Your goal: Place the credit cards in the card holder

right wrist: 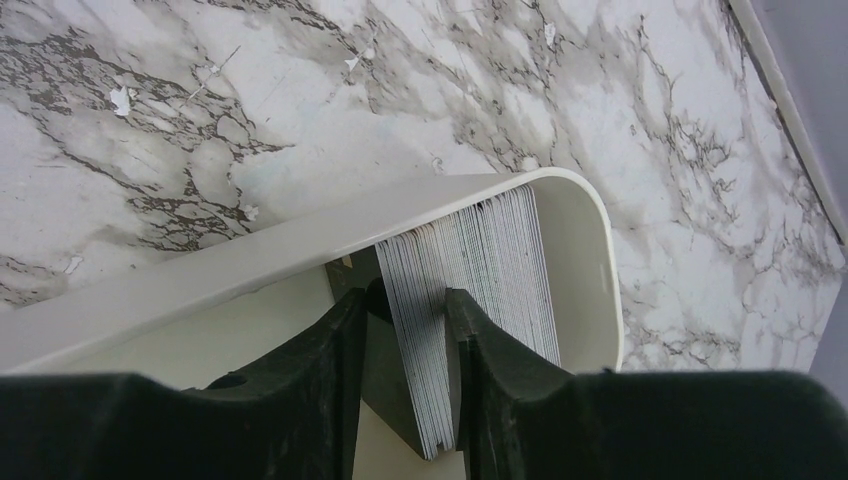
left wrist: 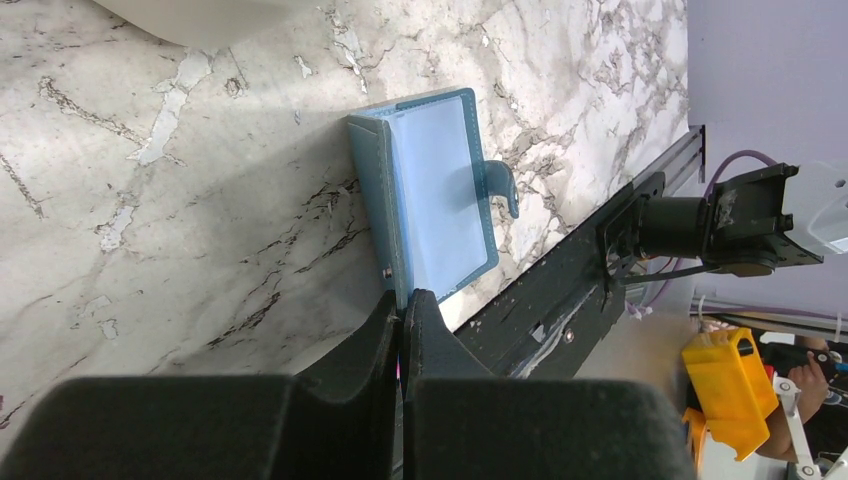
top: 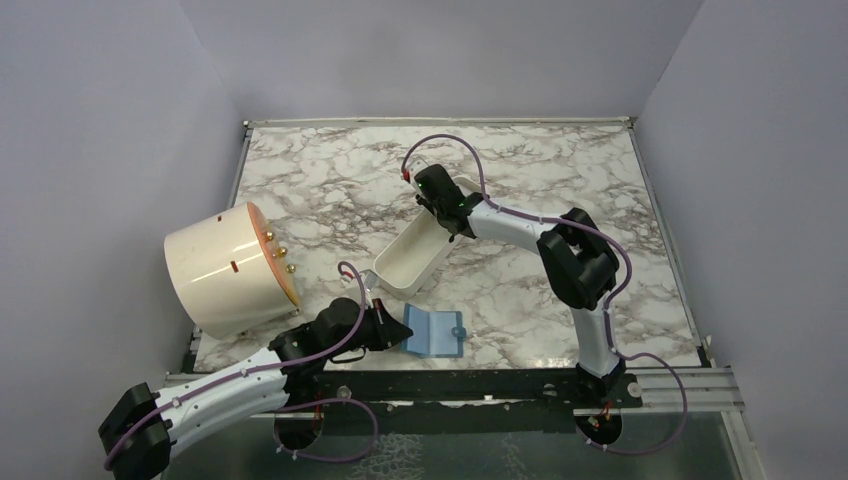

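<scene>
A light blue card holder (left wrist: 440, 190) lies open at the table's front; my left gripper is shut at its near end, on its edge or just touching it, which I cannot tell. A white oblong bin (top: 400, 270) sits mid-table. At its far end, in the right wrist view, a stack of thin cards (right wrist: 500, 270) leans with white edges up, beside a dark card (right wrist: 390, 380). My right gripper is part open down in the bin, its fingertips at the front of the stack and the dark card.
A cream cylinder (top: 220, 270) with brass knobs lies on its side at the left. Walls bound the table at back and sides. The right side of the marble top (top: 620, 180) is clear.
</scene>
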